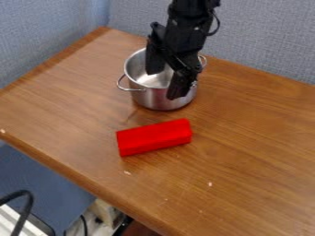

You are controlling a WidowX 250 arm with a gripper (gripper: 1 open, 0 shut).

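My black gripper (168, 74) hangs open over a steel pot (154, 100) at the upper middle of the table, its fingers in front of and over the pot's opening, hiding part of it. In front of the pot lies a red block (154, 137), long and lying on its side, clear of the gripper.
The wooden table (234, 175) is bare to the right and left. Blue-grey partitions stand at the back and left. Cables and a white device (18, 224) sit off the table's lower left edge.
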